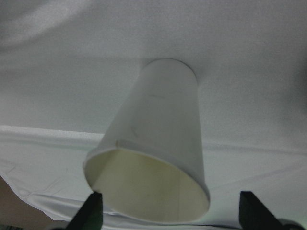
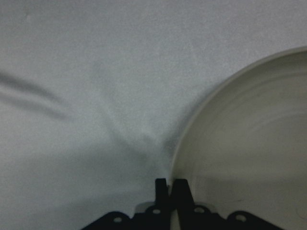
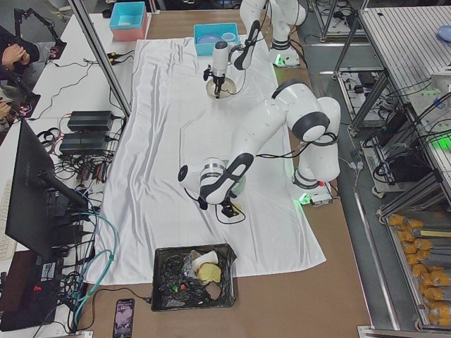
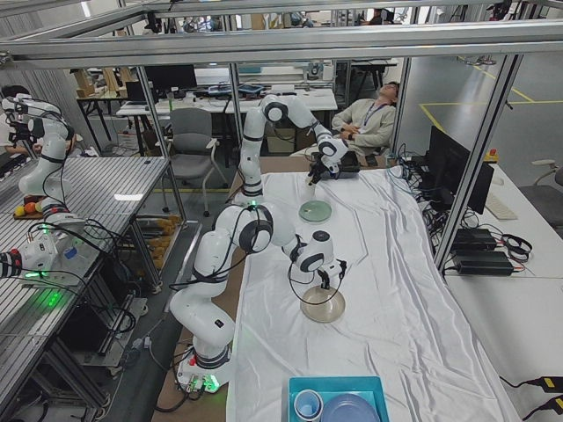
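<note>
A white paper cup (image 1: 148,110) stands on the white cloth, its open mouth toward the left wrist camera; my left gripper is open around its rim, the fingers apart on either side. A green plate (image 4: 315,211) lies beside it, partly hidden by my left arm in the camera left view. At the other end of the cloth, my right gripper has its fingertips close together at the rim of a beige plate (image 2: 249,143); whether the rim is between them is hard to tell.
A black lined bin (image 3: 162,278) with rubbish sits at the near edge in the camera left view. A blue tray (image 4: 334,387) with a cup and plate is at the opposite end. A monitor and cables line one side. Much of the cloth is clear.
</note>
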